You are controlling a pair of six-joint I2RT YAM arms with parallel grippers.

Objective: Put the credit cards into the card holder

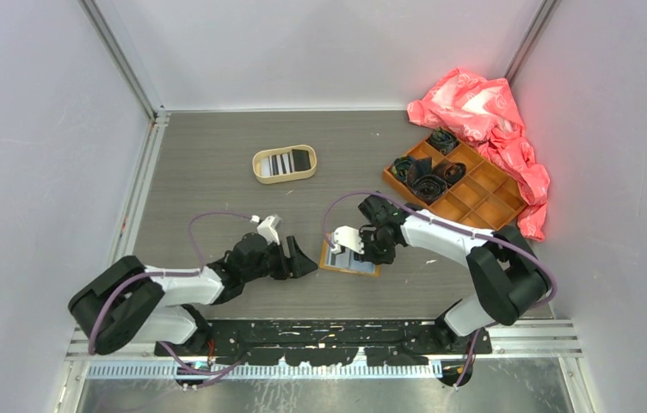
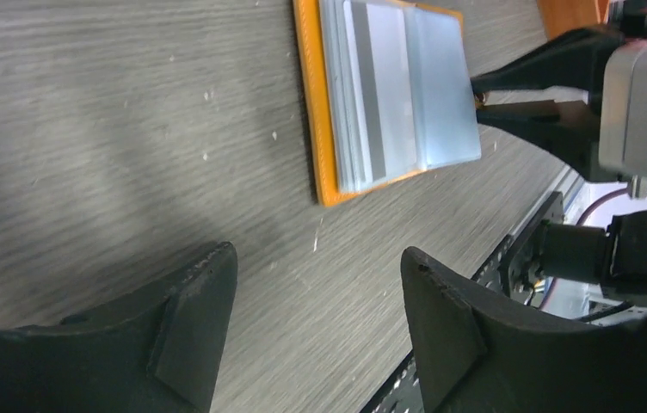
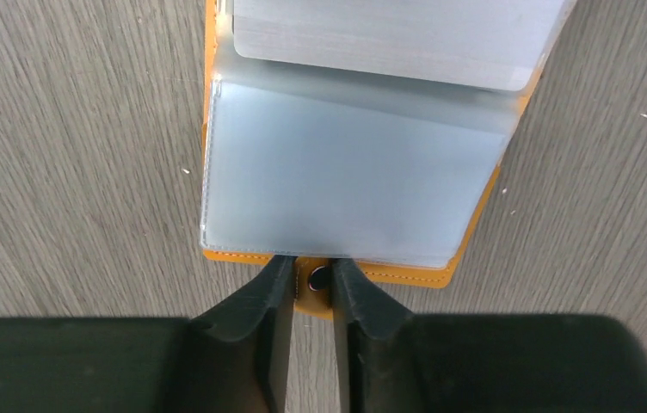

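The orange-edged card holder (image 1: 353, 262) lies open on the table at front centre, its pale clear sleeves facing up. In the left wrist view its sleeves (image 2: 389, 86) show beyond my left gripper, whose fingers stand apart with only table between them. My right gripper is at the holder's edge, fingers close together on either side of a small orange tab (image 3: 312, 301) with a dark snap. Whether they pinch the tab cannot be made out. Striped white and dark cards (image 1: 281, 163) sit in a beige oval basket (image 1: 285, 179), away from both grippers.
A wooden compartment tray (image 1: 483, 191) with dark rolled items (image 1: 428, 187) stands at the back right, beside crumpled pink plastic (image 1: 483, 112). Open table lies to the left and between basket and holder.
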